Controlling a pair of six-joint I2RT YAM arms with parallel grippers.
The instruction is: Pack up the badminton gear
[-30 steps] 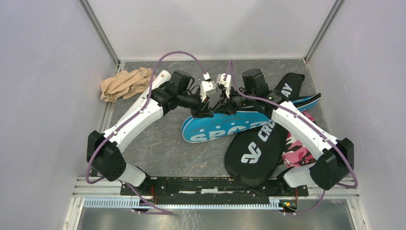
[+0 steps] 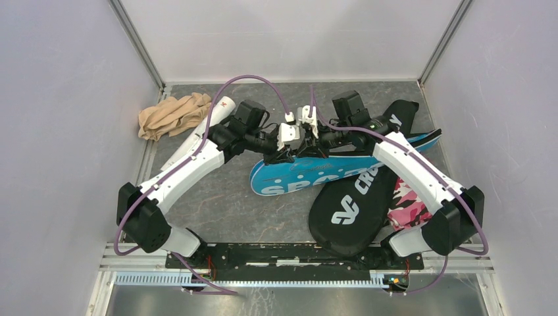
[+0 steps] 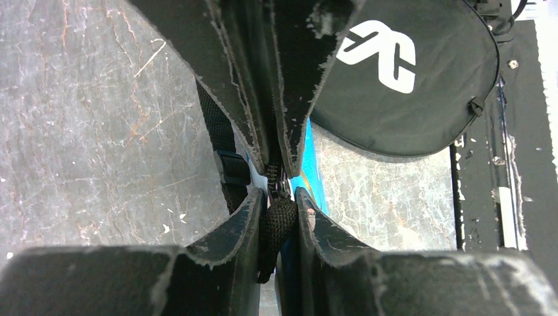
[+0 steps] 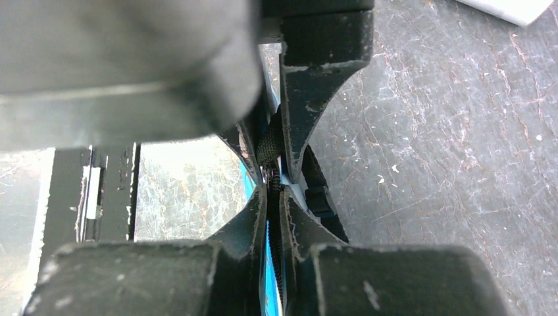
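Note:
A long blue bag (image 2: 299, 176) with white lettering lies on the grey floor, its black zip edge up under both grippers. My left gripper is shut on a black woven tab (image 3: 279, 220) at that edge. Facing it closely, my right gripper has its fingers (image 4: 242, 220) on either side of the black zip strip (image 4: 274, 217), only a narrow gap apart; whether they press on it I cannot tell. A black racket cover (image 2: 349, 207) with a white logo lies partly beneath the bag.
A pink camouflage cloth (image 2: 409, 207) lies at the right, near the same black cover (image 2: 403, 112). At the back left are a tan cloth (image 2: 174, 115) and a white tube (image 2: 181, 151). Bare floor (image 2: 210, 210) shows at the front left.
The right gripper has shifted slightly right and toward the front. The left gripper has moved only slightly; the bag lies almost as before.

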